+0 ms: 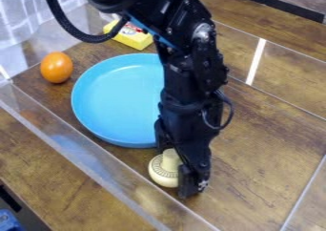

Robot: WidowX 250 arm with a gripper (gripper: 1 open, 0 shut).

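Note:
My black gripper [178, 166] is low over the table, its fingers around the top of a small cream, round object [166, 178] that has a patterned ring and a raised middle, just in front of the blue plate [105, 101]. The fingertips partly hide the object, and I cannot tell whether they are closed on it.
A round orange object [56, 67] lies at the left, and a yellow box [125, 36] sits at the back. A clear barrier strip runs along the front left. The wooden table [261, 139] is bare on the right.

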